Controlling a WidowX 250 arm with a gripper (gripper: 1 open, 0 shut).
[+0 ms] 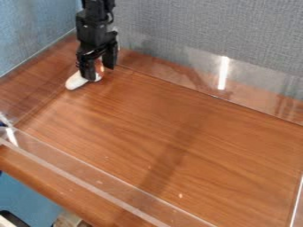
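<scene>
My black gripper (97, 60) reaches down at the back left of the wooden table, open, its fingers around or just over a small white object (76, 80) with a bit of orange on it. The object lies on the tabletop, partly hidden by the gripper. I cannot tell whether the fingers touch it.
The wooden tabletop (190, 142) is clear in the middle and on the right. Clear panels edge it at the back and front. Grey and blue walls stand behind and to the left.
</scene>
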